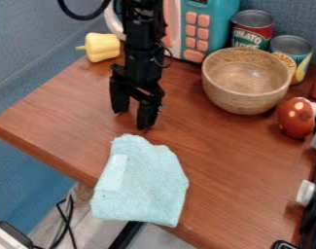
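Note:
My black gripper (133, 105) hangs low over the middle-left of the wooden table (63, 126), fingers pointing down and apart with nothing visible between them. A light blue cloth (141, 185) lies in front of it at the table's near edge. A pale wooden bowl (245, 88) sits to its right.
Behind are a yellow pepper (100, 47), a teal toy microwave (199, 24) and two cans (251, 31). A red-brown object (296, 117) sits at the right, beside black equipment with white knobs. The left part of the table is clear.

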